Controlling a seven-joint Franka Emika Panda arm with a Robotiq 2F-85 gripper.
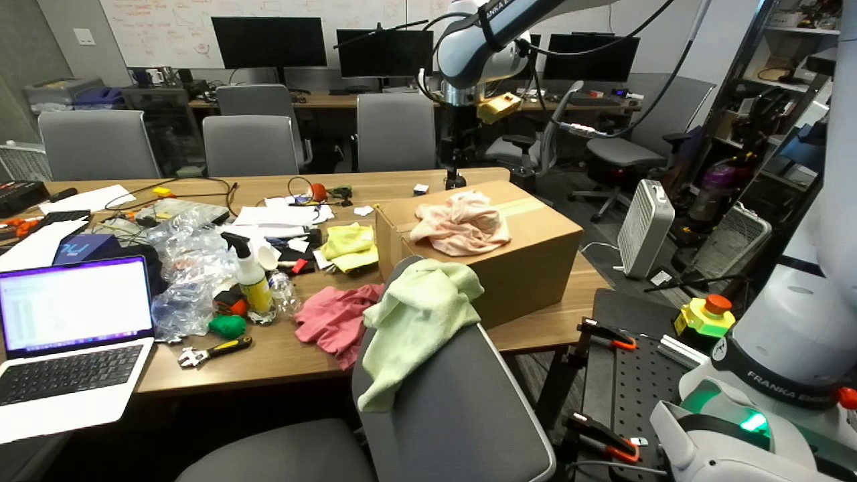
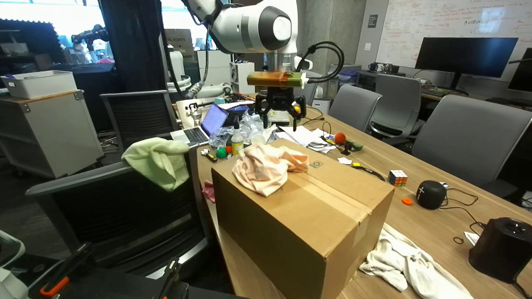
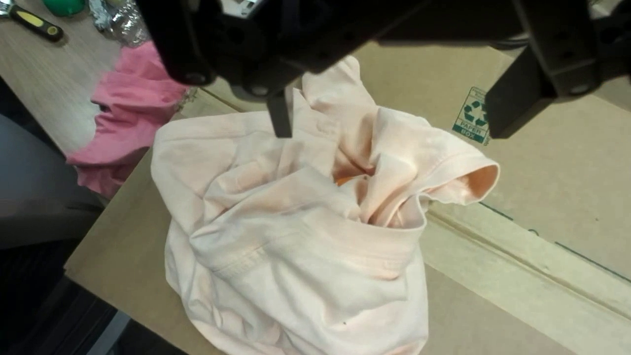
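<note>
A crumpled peach cloth lies on top of the closed cardboard box. Above the box, my gripper points down, open and empty. In the wrist view the two fingers of my gripper stand wide apart, with the peach cloth below and between them, not touching as far as shows. A light green cloth drapes over the back of the grey chair. On the table beside the box rests a pink cloth.
Left of the box, a spray bottle, plastic wrap, a wrench and a laptop crowd the table. A white cloth, a puzzle cube and black speakers lie on the box's other side. Much of the box top is bare.
</note>
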